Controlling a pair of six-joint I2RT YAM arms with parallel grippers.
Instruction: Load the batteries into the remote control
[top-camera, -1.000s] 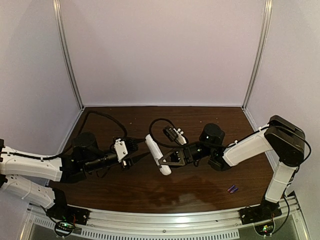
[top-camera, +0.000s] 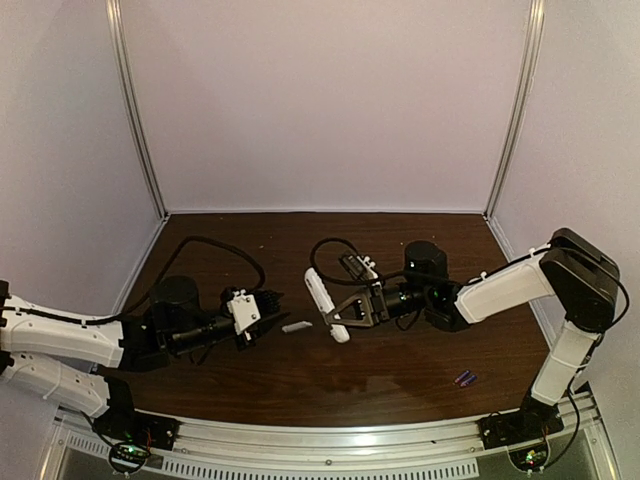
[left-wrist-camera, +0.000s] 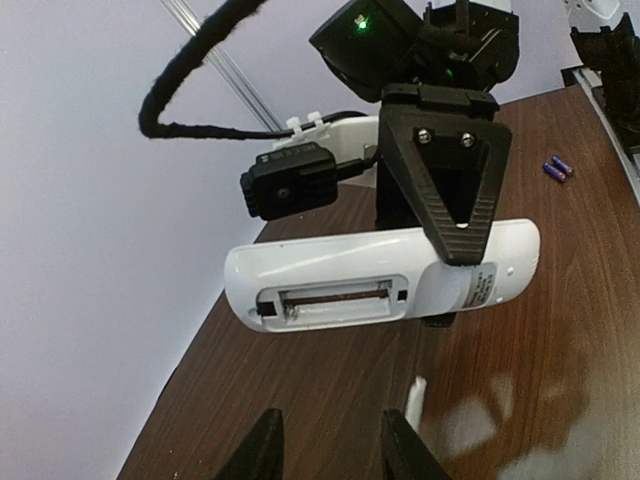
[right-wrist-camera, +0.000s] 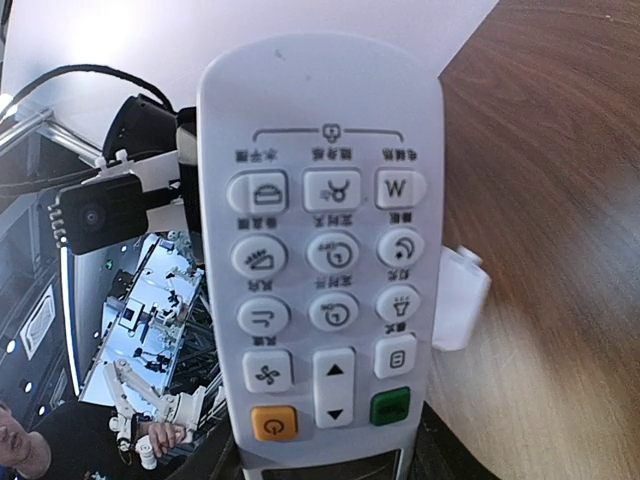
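Observation:
My right gripper (top-camera: 340, 312) is shut on the white remote (top-camera: 316, 290), held above the table. In the left wrist view the remote (left-wrist-camera: 320, 262) shows its open, empty-looking battery compartment (left-wrist-camera: 335, 297); the right wrist view shows its buttons. My left gripper is left of the remote, its fingertips apart at the bottom edge of its view; what is between them, if anything, is unclear. A small white piece, perhaps the cover (top-camera: 297, 326), lies on the table below. Two purple batteries (top-camera: 465, 378) lie at the front right.
The dark wooden table (top-camera: 250, 390) is mostly bare, walled at back and sides, with a metal rail (top-camera: 330, 440) along the front. Both arms reach in low over its middle.
The right arm has moved the remote slightly right and, at its upper end, higher in the image, away from the left gripper. The small white piece on the table has come into view between them.

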